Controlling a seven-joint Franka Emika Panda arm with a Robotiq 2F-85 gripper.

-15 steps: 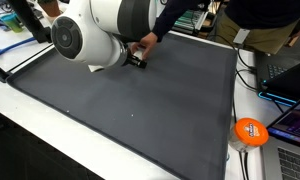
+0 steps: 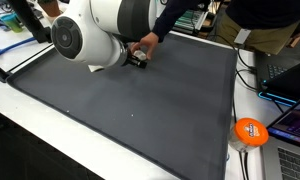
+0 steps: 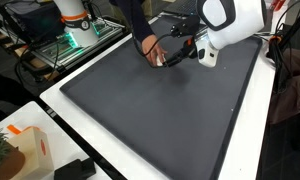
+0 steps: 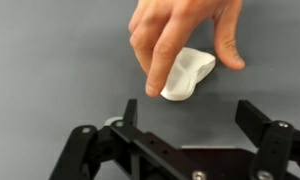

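A small white object (image 4: 187,75) with rounded ends lies on the dark grey table. A person's hand (image 4: 175,30) reaches over it in the wrist view, its fingers touching or just above it and covering part of it. My gripper is open, its two black fingers wide apart. The white object lies beyond the fingertips, not between them. From the second exterior side, the white object (image 3: 160,61) shows beside the hand, close to my dark gripper (image 3: 176,59).
The front of the table (image 2: 155,120) is clear. An orange-lidded container (image 2: 251,132) and laptops stand off its right side. Part of a pale item (image 4: 215,149) shows behind the gripper's base; what it is I cannot tell.
The person's hand has shifted slightly at the white object, which shows more clearly now. My arm and gripper look unmoved.
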